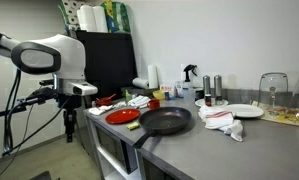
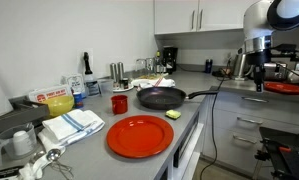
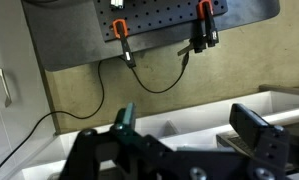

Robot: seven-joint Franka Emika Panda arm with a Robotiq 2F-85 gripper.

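My gripper shows along the bottom of the wrist view, its two dark fingers wide apart and nothing between them. Below it are the floor, a cabinet edge and a black panel with holes, orange clamps and cables. In exterior view 1 the gripper (image 1: 70,130) hangs pointing down at the left, off the counter's edge. A black frying pan (image 1: 165,121) sits on the counter, its handle towards the front edge. Left of it lie a red plate (image 1: 122,116) and a small yellow-green sponge (image 1: 133,126). A white cloth with red marks (image 1: 221,121) lies right of the pan.
White drawers (image 2: 239,122) stand open or stepped beside the arm. Glass jars (image 1: 274,91), a white plate (image 1: 243,110) and a spray bottle (image 1: 190,75) line the wall. A red mug (image 2: 120,105) stands behind the red plate. The counter's near right part (image 1: 239,155) is clear.
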